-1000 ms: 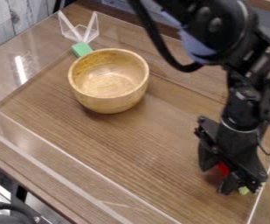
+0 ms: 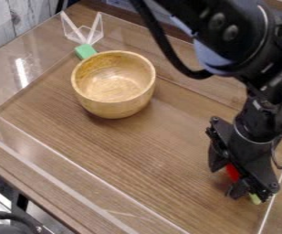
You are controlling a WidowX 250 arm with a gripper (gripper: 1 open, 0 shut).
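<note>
My black gripper is low over the wooden table at the right, its fingers around a small red and light-green object, mostly hidden by them. Whether the fingers are closed on it is unclear.
A tan bowl sits at the upper left, with a green item and white prongs behind it. The middle and lower left of the wooden table are clear.
The gripper and arm have shifted slightly and changed angle over the small object. The bowl is unmoved.
</note>
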